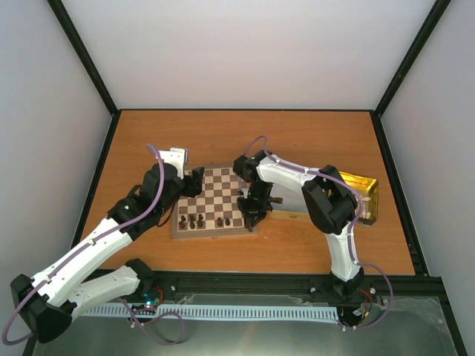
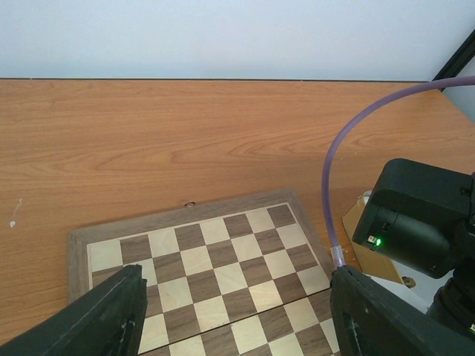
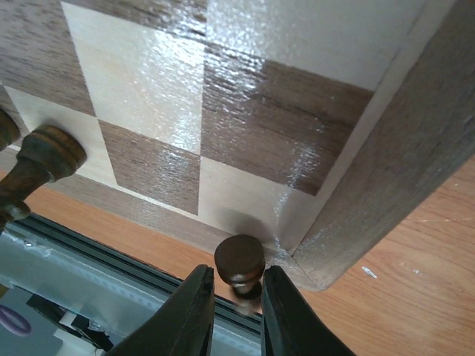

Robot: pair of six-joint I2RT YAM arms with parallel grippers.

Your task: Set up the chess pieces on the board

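Observation:
The chessboard point(image 1: 215, 187) holds several dark pieces along its near row, among them a dark piece point(image 3: 52, 156) in the right wrist view. My right gripper is low at the board's near right corner, its fingers around or just beside a dark piece point(image 3: 239, 258) over the board's near edge, off the corner square. My left gripper point(image 1: 197, 182) hangs over the board's far left part, fingers apart with nothing between them in the left wrist view.
A pale box point(image 2: 356, 237) lies right of the board, partly under the right arm. A gold tray point(image 1: 364, 185) stands at the far right. The back of the table point(image 1: 193, 133) is clear.

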